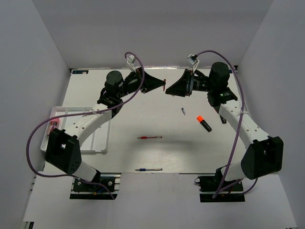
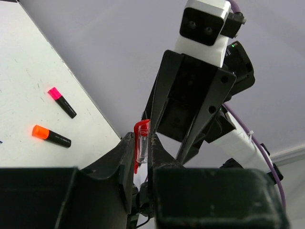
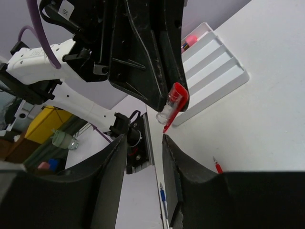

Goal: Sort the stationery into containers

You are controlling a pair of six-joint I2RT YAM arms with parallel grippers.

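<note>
My left gripper (image 1: 164,84) is shut on a small red-and-clear piece (image 2: 143,138), which looks like a pen cap, held upright above the table. Facing it from the right, my right gripper has its fingers apart and empty, close to the cap but not touching it. A red pen (image 1: 150,137) and a blue pen (image 1: 148,169) lie at the front of the table. Farther right are an orange highlighter (image 1: 204,123), a pink highlighter (image 2: 62,102) and a small blue-and-clear piece (image 1: 183,111).
A white compartment tray (image 1: 99,143) stands at the left, pink items (image 1: 54,125) in its left part. Both forearms reach in over the table, and the grippers nearly meet above its back middle. The table's centre is bare apart from the pens.
</note>
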